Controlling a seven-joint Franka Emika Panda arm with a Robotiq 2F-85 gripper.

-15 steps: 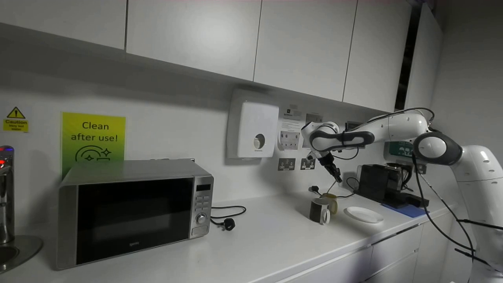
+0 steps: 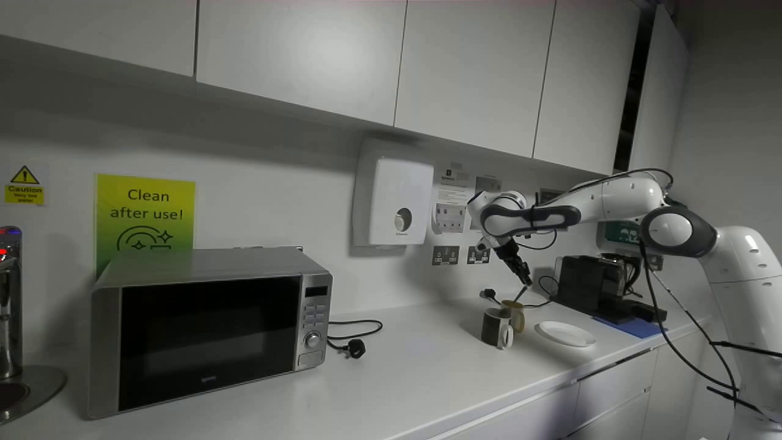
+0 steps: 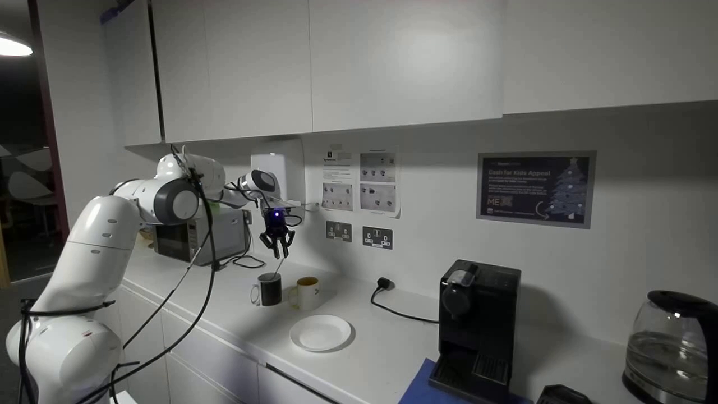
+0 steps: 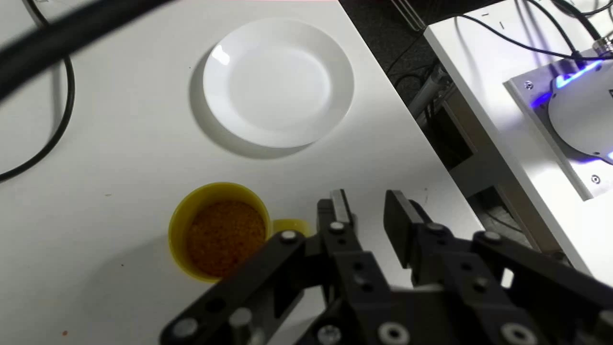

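Observation:
My gripper (image 3: 280,256) points down above the mugs, its fingers parted; a clear gap shows between them in the wrist view (image 4: 368,201). A thin stick-like utensil, perhaps a spoon (image 2: 521,293), slants down from the fingertips. Its lower end overlaps the dark mug (image 3: 270,289) in exterior view 2 but the yellow mug (image 2: 514,316) in exterior view 1, so where it rests is unclear. In the wrist view the yellow mug (image 4: 179,230) holds orange-brown contents and no utensil. The dark mug is out of sight there.
A white plate (image 3: 321,333) lies near the mugs towards the counter's front edge. A black coffee machine (image 3: 474,330) stands on a blue mat, with a glass kettle (image 3: 666,350) farther right. The microwave (image 2: 212,330) is at the other end, with bare counter between.
The utensil's tilt and position have shifted: its lower end now sits farther right in exterior view 1. My arm has barely moved.

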